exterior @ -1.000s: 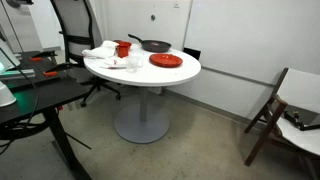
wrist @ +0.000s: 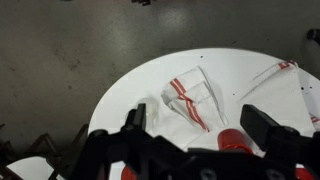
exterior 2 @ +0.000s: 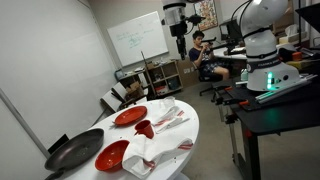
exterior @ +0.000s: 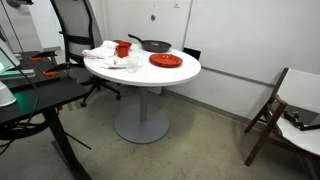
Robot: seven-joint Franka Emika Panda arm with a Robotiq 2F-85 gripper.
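Observation:
High over the white round table hangs my gripper, pointing down, its fingers wide apart and nothing between them. Below it in the wrist view are a white towel with red stripes, another towel to the right and a red cup. Exterior view 2 shows the red cup standing between the towels, near a red bowl, a red plate and a black pan. A clear cup stands near the table's edge in exterior view 1.
The arm's black bench stands beside the table, with a gap of floor between. A black chair is behind the table, and a white wooden-framed chair stands far off to the right. Bare tabletop lies around the plate.

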